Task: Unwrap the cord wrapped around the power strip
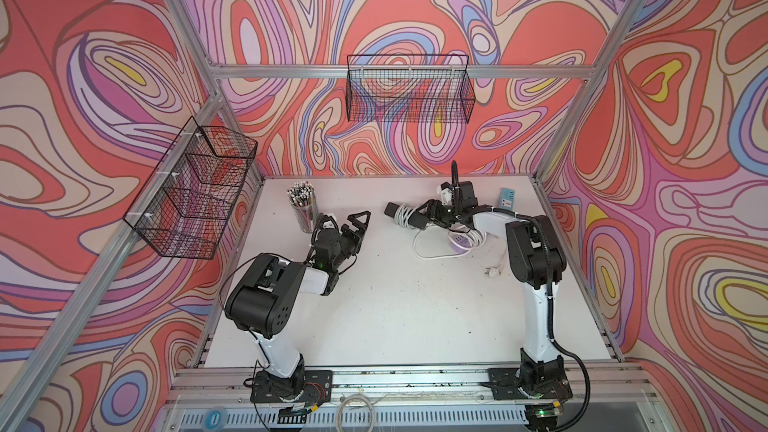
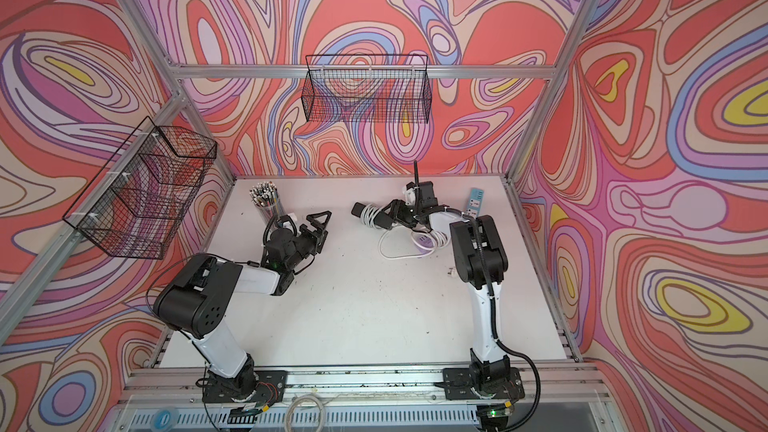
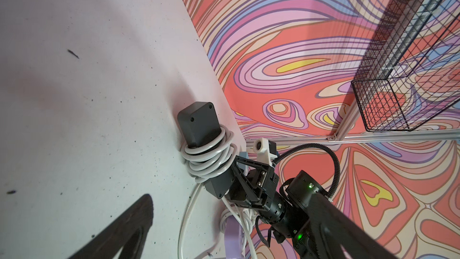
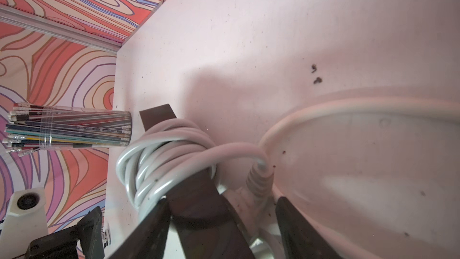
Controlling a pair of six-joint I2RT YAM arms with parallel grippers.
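Note:
A black power strip [image 4: 201, 201] lies at the back of the table, with several loops of white cord [image 4: 165, 158] wound around its middle. In the right wrist view a plug [image 4: 246, 206] sits against its near side. My right gripper is around the strip's right end, its fingers part open on either side of strip and plug; a firm grip does not show. My left gripper [image 1: 361, 228] stands open and empty, well left of the strip. From the left wrist view, the strip's free end [image 3: 198, 123] points toward it.
A clear cup of pencils [image 1: 305, 206] stands behind the left gripper. Beneath the right arm are a purple object [image 1: 460, 243] and coiled white cord [image 1: 477, 237]. A blue object [image 1: 507, 197] lies at the back right. The table's front middle is bare.

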